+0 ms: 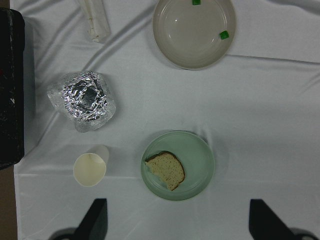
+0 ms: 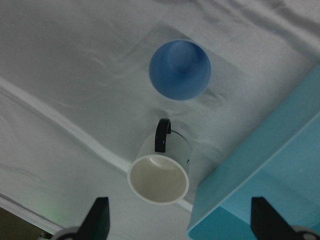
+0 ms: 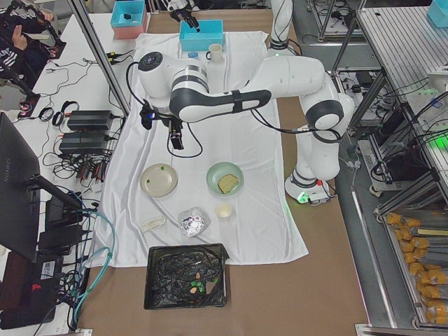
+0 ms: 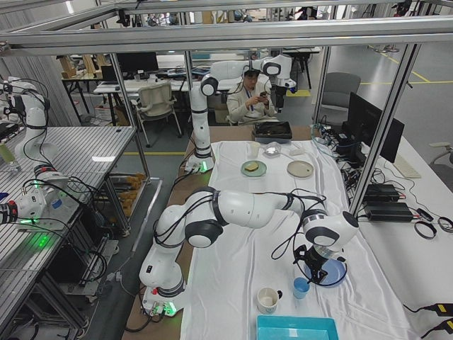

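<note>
My left gripper (image 3: 175, 140) hangs open above the cloth, facing down on a green plate (image 1: 197, 170) with a bread slice (image 1: 167, 170), a beige plate (image 1: 185, 35) with green pieces, a foil bundle (image 1: 85, 100), a pale cup (image 1: 89, 170) and a thin wrapped item (image 1: 92, 17). My right gripper (image 4: 317, 269) is open with nothing between its fingertips, above a blue cup (image 2: 180, 70), a white mug (image 2: 157, 180) with black handle and a teal box (image 2: 260, 150).
A black tray (image 3: 185, 255) with small pieces lies beyond the cloth's edge. In the camera right view a blue plate (image 4: 334, 276) is partly hidden by the right gripper. Cables hang from both arms; the middle of the cloth is clear.
</note>
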